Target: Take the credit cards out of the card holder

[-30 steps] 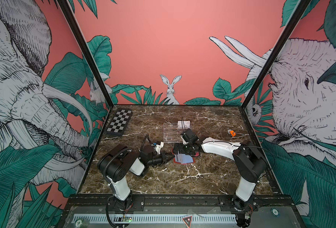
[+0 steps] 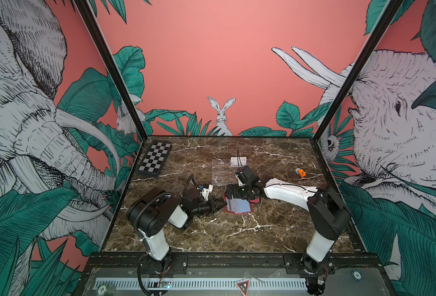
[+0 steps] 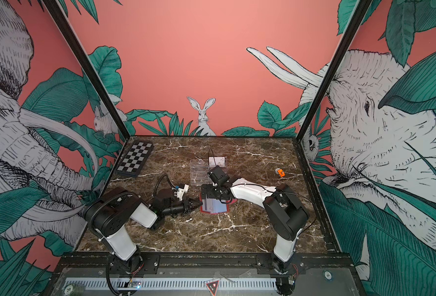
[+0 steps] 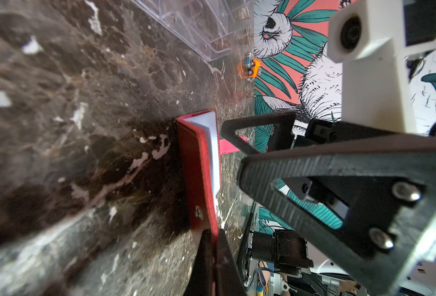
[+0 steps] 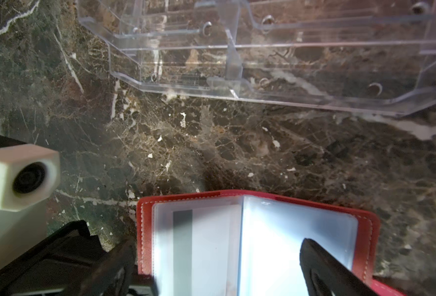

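Observation:
The red card holder [image 5: 371,236] lies spread open in the right wrist view, clear sleeves showing a striped white card [image 5: 205,236] on its left half and a pale, glare-covered sleeve [image 5: 287,236] on its right. Seen edge-on in the left wrist view, the holder's cover [image 4: 195,172] is tilted up off the table. My left gripper is shut on its near edge, a thin red strip between the fingertips. Over the sleeves, my right gripper stands wide open, its fingers [image 5: 316,261] apart with nothing gripped. How many cards are inside cannot be told.
Just behind the holder stands a clear plastic rack [image 2: 221,172] beside a white box [image 2: 238,161]. A checkerboard [image 2: 154,157] lies at the back left, an orange toy [image 2: 301,172] at the right. The front of the table is bare.
My right gripper has shifted slightly right and forward over the holder. The left arm and the holder show almost no movement.

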